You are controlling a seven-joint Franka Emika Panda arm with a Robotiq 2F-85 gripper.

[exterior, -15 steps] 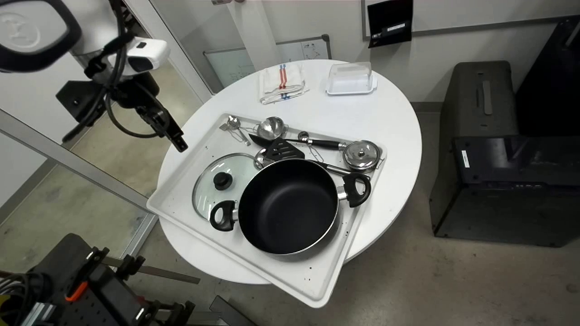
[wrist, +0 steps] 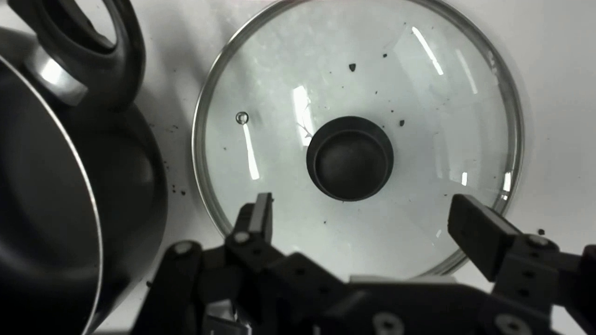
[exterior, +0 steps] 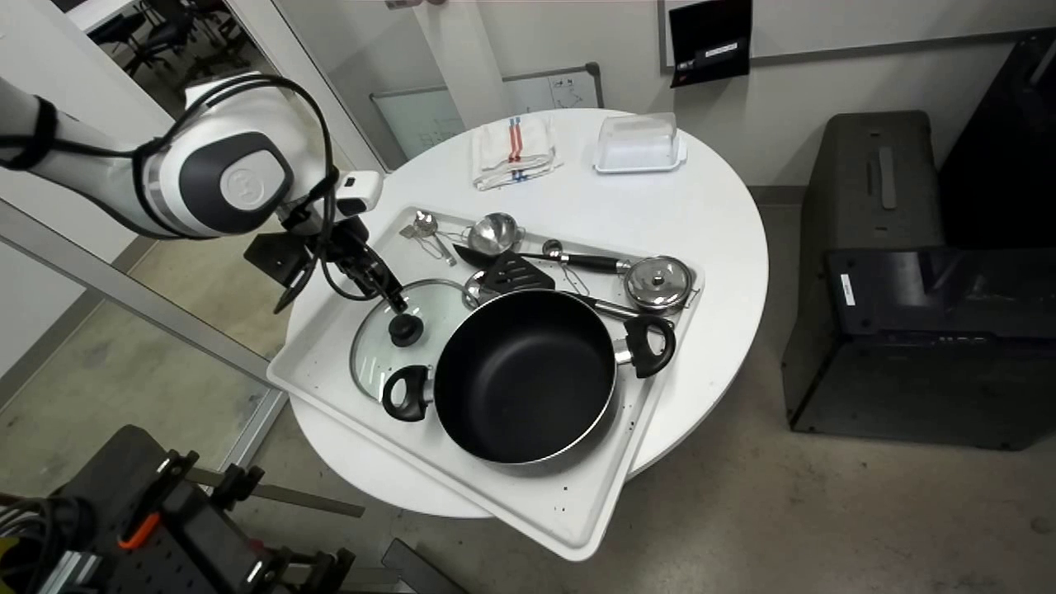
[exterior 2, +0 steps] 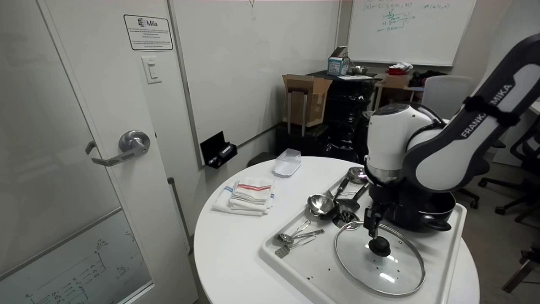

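Observation:
A glass lid [wrist: 268, 223] with a metal rim lies flat on the white tray [exterior: 327, 371]. Its round black knob [wrist: 350, 159] shows between and ahead of my fingers in the wrist view. My gripper is open, its two fingers wide apart and nothing held between them. In exterior view 2 the fingertips hang close over the lid's knob [exterior 2: 379, 246]. Beside the lid stands a black two-handled pot [exterior: 525, 381], empty, one handle reaching over the lid's edge.
Spoons, a spatula [exterior: 516, 274], a steel ladle bowl [exterior: 494, 233] and a small steel lid [exterior: 658, 283] crowd the tray's far side. A folded towel [exterior: 512, 152] and a clear container [exterior: 639, 144] sit at the table's back.
My arm has come down and to the right in exterior view 1, from above the tray's left edge to the lid's knob. The lid and the pot have stayed put.

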